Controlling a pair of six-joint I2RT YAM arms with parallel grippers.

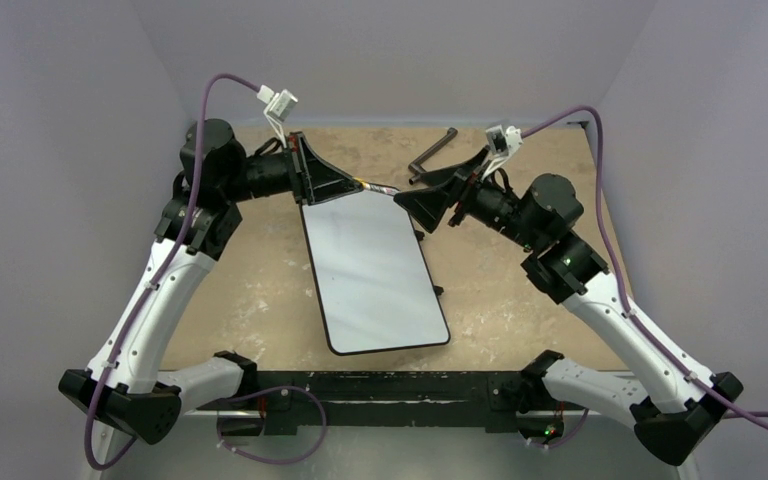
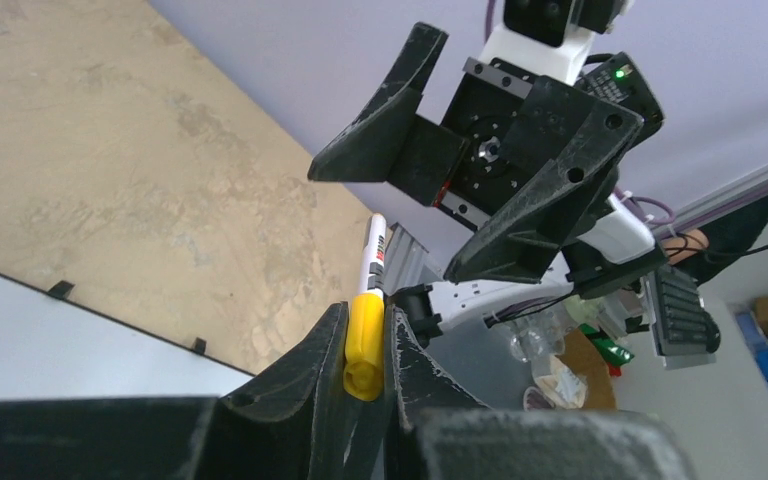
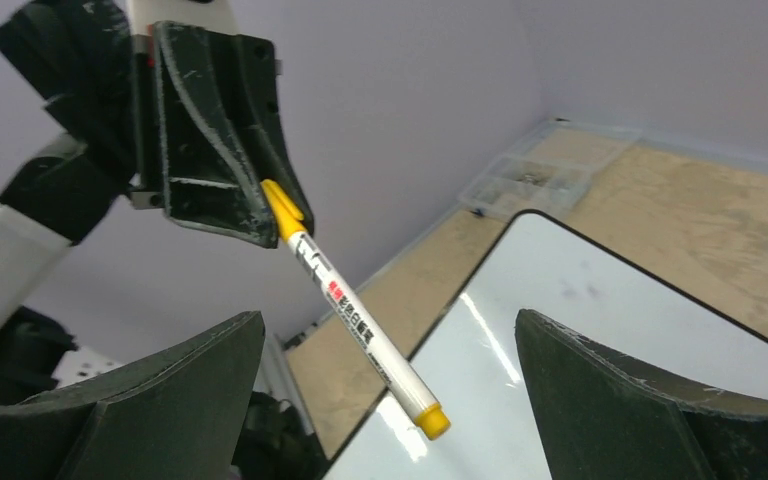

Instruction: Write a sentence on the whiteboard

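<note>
A white marker with yellow ends (image 2: 374,262) (image 3: 355,315) is held at one end in my left gripper (image 1: 354,185), which is shut on it. The other end points toward my right gripper (image 1: 416,208), whose fingers stand wide open around empty space. In the right wrist view the marker's far end hangs between and beyond the open fingers, apparently not gripped. Below both grippers lies the whiteboard (image 1: 370,280) (image 3: 600,290), its surface looking blank.
A bent dark bracket (image 1: 430,158) lies on the tan table (image 1: 510,310) behind the board's right side. A clear plastic case (image 3: 530,190) is at the table's edge. Walls enclose the back and sides. Bare table flanks the board.
</note>
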